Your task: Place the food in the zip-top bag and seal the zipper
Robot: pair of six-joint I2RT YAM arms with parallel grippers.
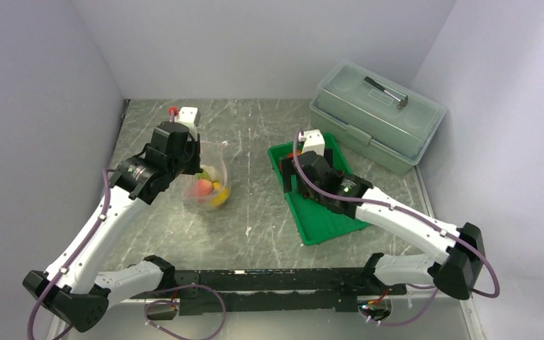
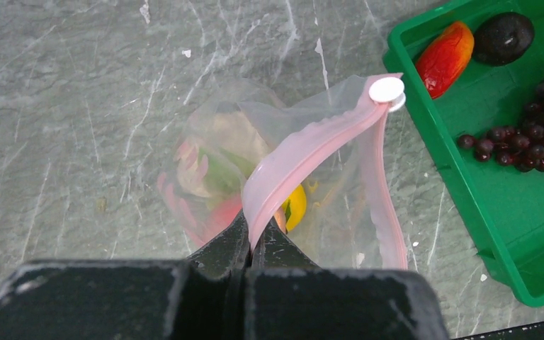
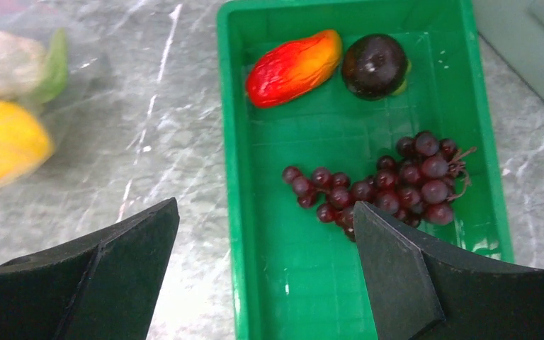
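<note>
A clear zip bag (image 1: pixel 205 198) with pink zipper and white slider (image 2: pixel 386 90) stands at the left, holding pale, pink, green and yellow food. My left gripper is shut on the bag's pink zipper edge. In the green tray (image 1: pixel 322 227) lie a red-orange mango (image 3: pixel 294 67), a dark round fruit (image 3: pixel 374 66) and red grapes (image 3: pixel 418 184). My right gripper hangs open above the tray, with nothing between its fingers.
A lidded pale-green box (image 1: pixel 375 120) with a tool on top stands at the back right. Walls bound the back and sides. The marble table (image 1: pixel 248 184) is bare between bag and tray.
</note>
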